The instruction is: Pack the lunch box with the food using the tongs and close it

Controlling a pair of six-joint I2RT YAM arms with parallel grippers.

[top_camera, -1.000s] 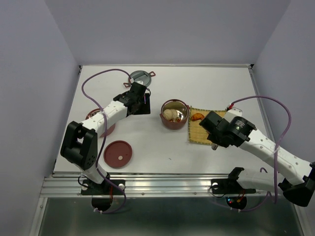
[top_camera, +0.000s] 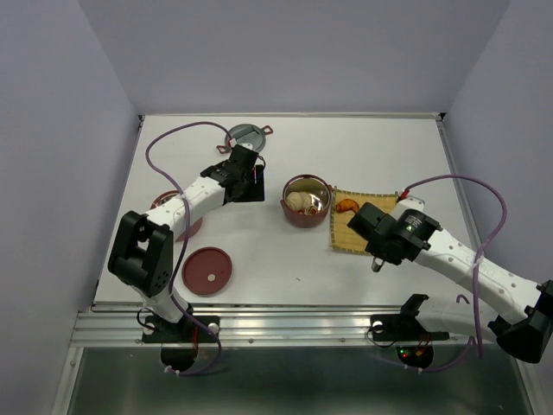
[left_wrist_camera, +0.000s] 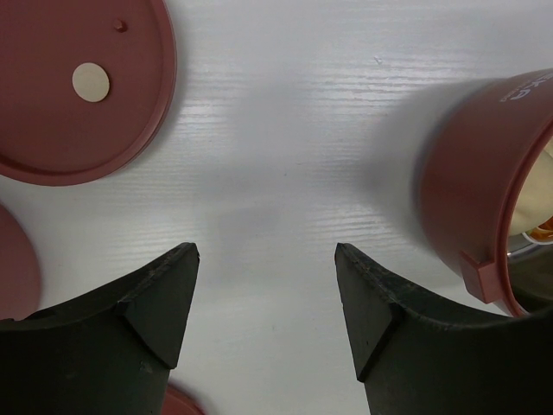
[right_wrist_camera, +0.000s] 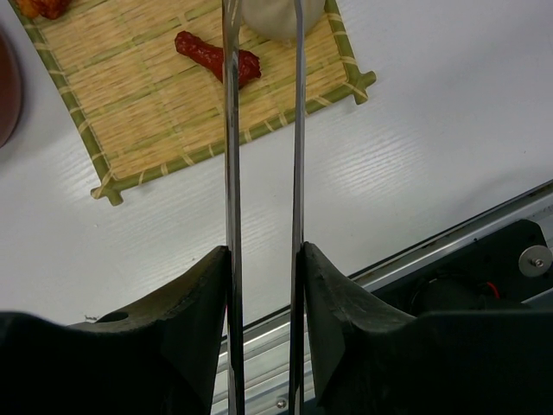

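Observation:
A maroon lunch box (top_camera: 294, 216) with a cream bun and orange food inside stands at the table's centre, its side (left_wrist_camera: 462, 181) at the right of the left wrist view. Beside it lies a bamboo mat (right_wrist_camera: 138, 138) with a red drumstick (right_wrist_camera: 207, 54), a pale round item (right_wrist_camera: 281, 17) and fried food (right_wrist_camera: 43, 9). My left gripper hangs open over bare table left of the box. My right gripper (top_camera: 377, 264) is above the mat's front edge, holding long metal tongs (right_wrist_camera: 233, 190) upright in the wrist view, their two arms apart.
A maroon lid (top_camera: 207, 271) lies front left, another maroon container (top_camera: 190, 229) is partly under the left arm, and a grey lid with handles (top_camera: 246, 137) lies at the back. The back right and front middle of the table are clear.
My right arm has shifted slightly toward the front of the table, and its cable has moved a little. The left arm and the food look unchanged.

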